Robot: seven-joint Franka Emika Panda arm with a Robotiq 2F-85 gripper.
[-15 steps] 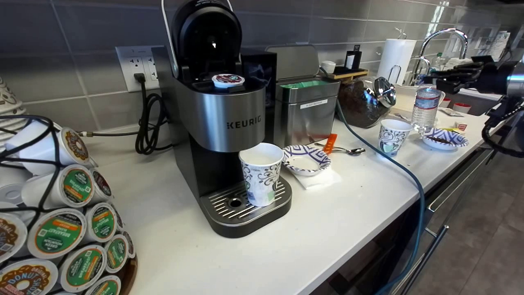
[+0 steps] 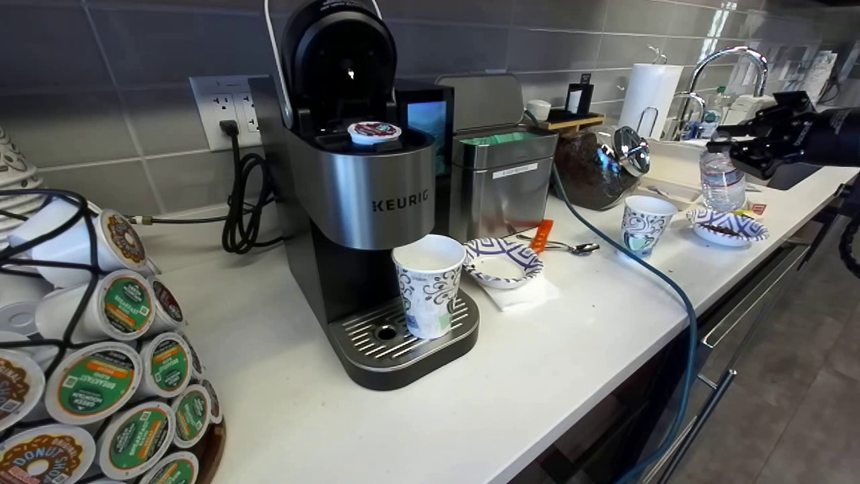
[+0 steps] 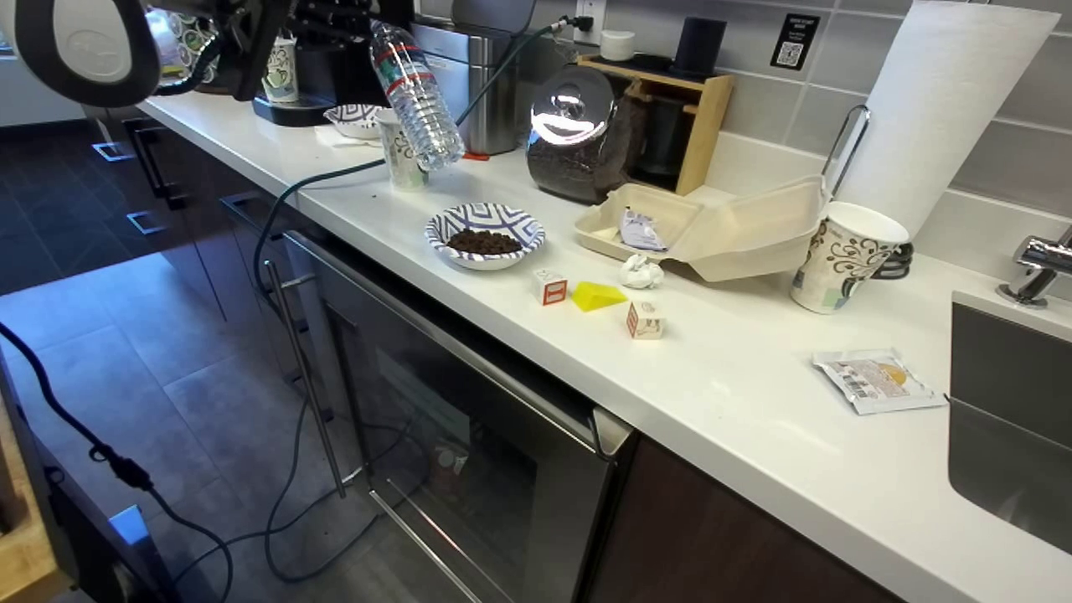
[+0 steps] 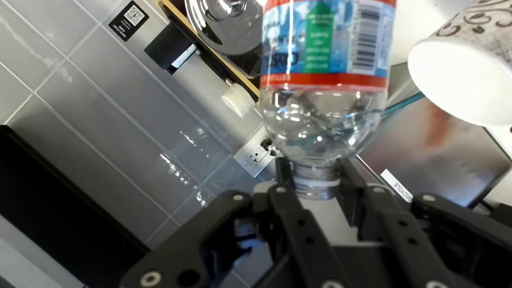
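Observation:
My gripper is shut on the neck of a clear plastic bottle (image 4: 326, 113), which has a blue and red label with a green arrow. In exterior view 2 the bottle (image 3: 414, 95) hangs tilted above the counter, its base lower than its neck, near a patterned paper cup (image 3: 402, 151) and a bowl of dark grounds (image 3: 472, 213). Exterior view 1 has the gripper (image 2: 729, 144) at the right with the bottle (image 2: 723, 179) beneath it. The bottle looks clear and I cannot tell whether it holds water.
A steel bin (image 2: 504, 181) with its lid raised stands beside the Keurig machine (image 2: 363, 185). A second paper cup (image 2: 429, 290) sits on the drip tray. An open takeout box (image 3: 749, 236) lies near the paper towel roll (image 3: 935, 110). A blue cable (image 2: 681, 298) crosses the counter.
In exterior view 1 the gripper and the bottle have shifted right, and the bottle now hangs behind the bowl instead of closer to the cup. The cups and bowls have not moved.

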